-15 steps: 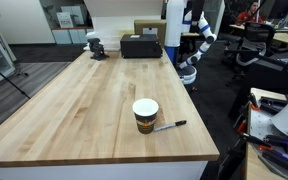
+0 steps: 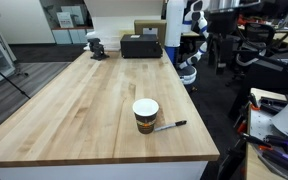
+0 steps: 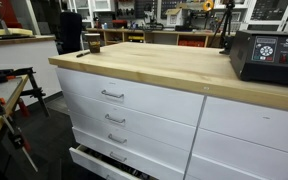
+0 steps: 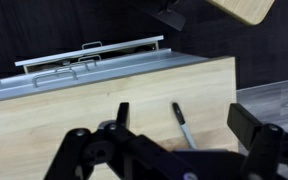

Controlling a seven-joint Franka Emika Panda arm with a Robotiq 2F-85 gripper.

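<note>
My gripper (image 2: pixel 221 58) hangs at the upper right of exterior view 1, beyond the bench's right edge. In the wrist view its two dark fingers (image 4: pixel 121 116) stand wide apart with nothing held between them. A dark marker with a light section (image 4: pixel 182 120) appears in the gap, but it lies well below on the wooden bench top (image 2: pixel 84 100). Near the bench corner, a white and black cup (image 2: pixel 145 115) stands upright beside the marker (image 2: pixel 170 126). The lowest drawer (image 3: pixel 124 165) of the white cabinet is pulled out, seen in exterior view 2.
A black box-shaped device (image 2: pixel 140 46) sits at the bench's far end, with a dark stand (image 2: pixel 96 46) to its left. Drawer handles (image 3: pixel 113 95) protrude along the cabinet front. Much of the bench's middle is clear.
The gripper and forearm have come into exterior view 1 at the upper right, where they were absent before. Cup and marker have not moved.
</note>
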